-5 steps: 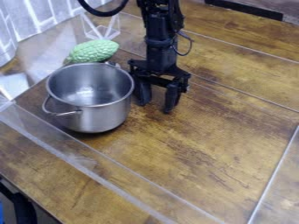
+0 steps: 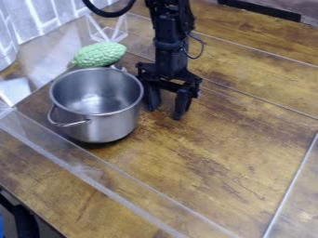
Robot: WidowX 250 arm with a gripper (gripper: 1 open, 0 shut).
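A steel pot with wire handles sits on the wooden counter at the left. Just right of it, low over the counter, is my black gripper, pointing down from the arm above. Its fingers are open. A green bumpy toy vegetable, resembling corn or a gourd, lies behind the pot at the upper left.
The wooden counter is clear to the right and in front. A pale patterned cloth or wall edge is at the top left, and a dark edge runs along the top right.
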